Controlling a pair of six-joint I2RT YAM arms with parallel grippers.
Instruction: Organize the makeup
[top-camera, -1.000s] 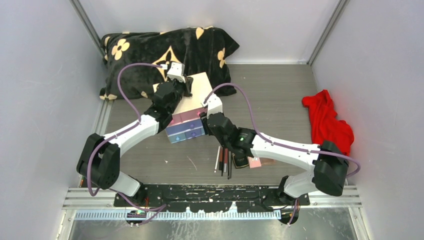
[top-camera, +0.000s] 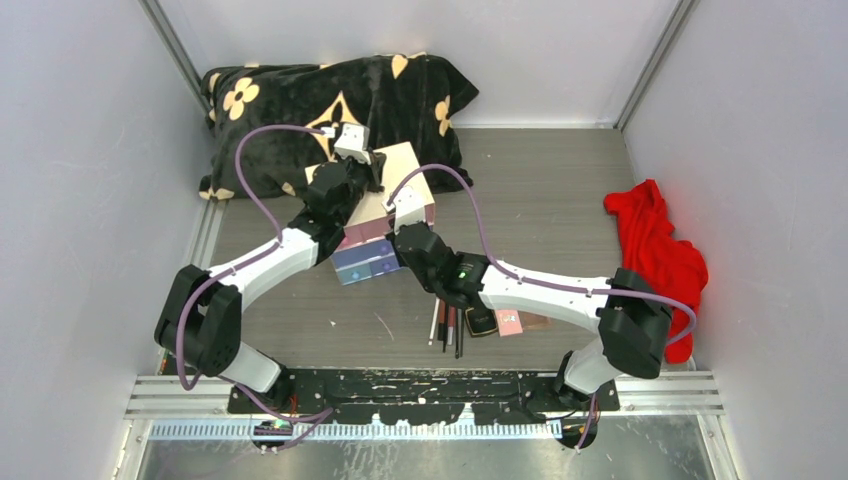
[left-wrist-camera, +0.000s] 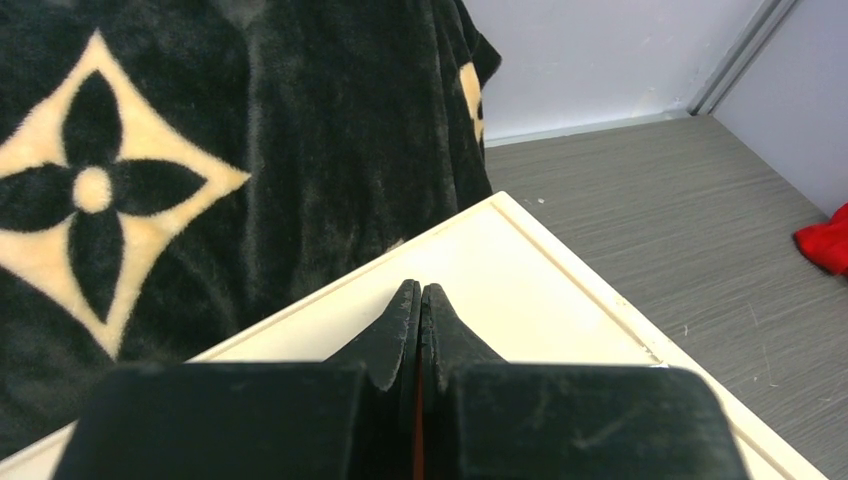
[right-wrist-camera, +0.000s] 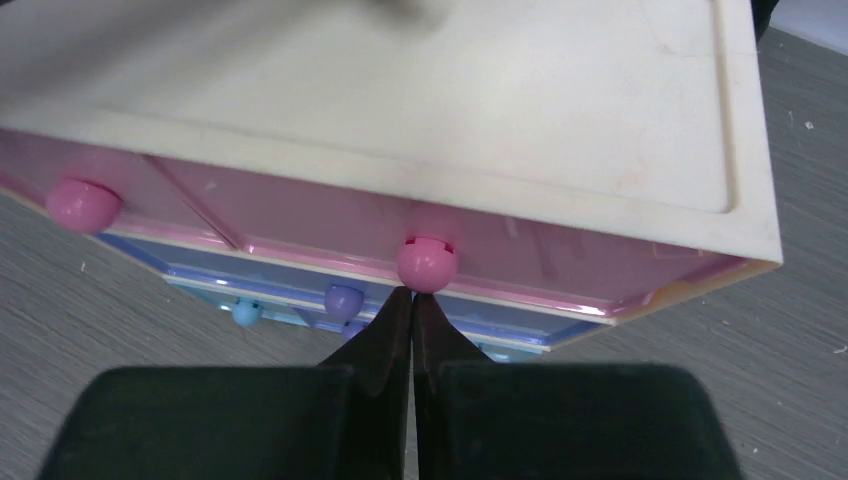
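A makeup organizer with a cream top (left-wrist-camera: 520, 280) and pink, blue and light-blue drawers stands before a patterned pillow (top-camera: 260, 110). My left gripper is shut over the top, nothing visible between its fingers. My right gripper is shut just below a pink round knob (right-wrist-camera: 427, 265) on the top drawer; whether it touches cannot be told. Brushes (top-camera: 447, 325), a black compact (top-camera: 481, 323) and a pink palette (top-camera: 508, 322) lie in front of the organizer, partly under the right arm.
A red cloth (top-camera: 650, 240) lies at the right. The grey floor (top-camera: 530, 180) is clear at back right and front left. Walls border the sides and back.
My right arm has moved left and slightly upward in the top view, along the organizer's front. The left arm is practically unchanged.
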